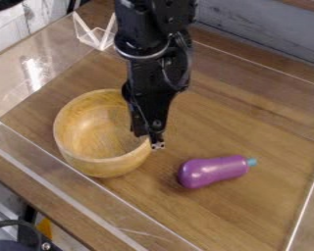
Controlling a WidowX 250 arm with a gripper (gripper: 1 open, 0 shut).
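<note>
The black gripper point(154, 135) hangs at the right rim of a yellow-brown bowl point(87, 137), its tips low and close together, with nothing seen between them. The arm covers part of the bowl's back right. A purple eggplant-shaped object point(212, 172) with a teal tip lies on the wood to the right of the bowl, apart from the gripper.
The wooden table point(251, 118) is clear behind and right of the purple object. A clear plastic piece with white edges point(94, 29) stands at the back left, near a clear panel along the left edge.
</note>
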